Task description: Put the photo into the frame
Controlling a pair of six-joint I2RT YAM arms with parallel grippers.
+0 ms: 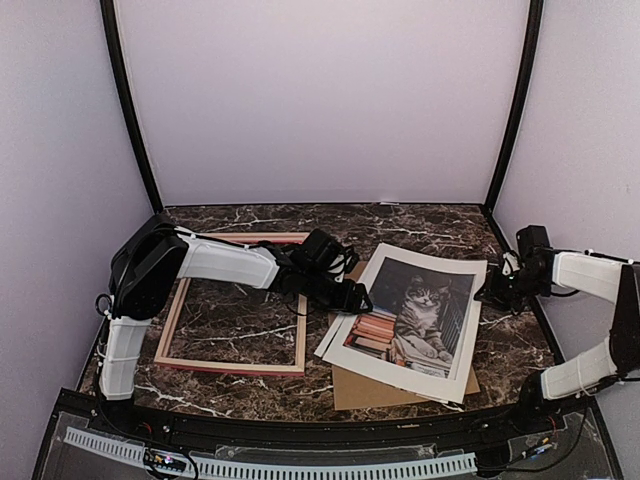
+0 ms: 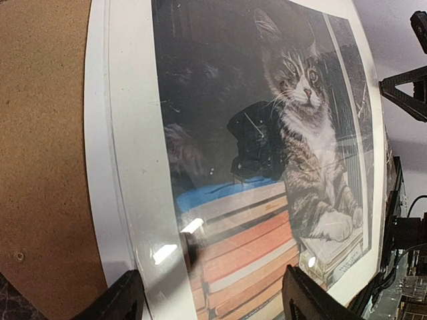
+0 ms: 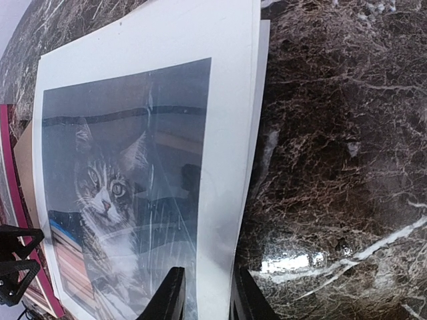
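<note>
The photo of a tabby cat by stacked books [image 1: 418, 315], with a wide white border, lies tilted on the right half of the table. Its layers are slightly offset at the left edge, where a white sheet [image 2: 110, 233] shows beneath. My left gripper is open over that left border, its fingers apart. Close at the right border is my right gripper, partly open, with the photo's edge running between its fingers; whether they touch it cannot be told. The empty wooden frame [image 1: 230, 368] lies on the left, partly hidden under my left arm.
A brown backing board [image 1: 370, 392] lies under the photo and shows at its lower and left sides. Dark marble tabletop [image 3: 333, 167] is bare right of the photo. A black rail [image 1: 300, 425] runs along the front edge.
</note>
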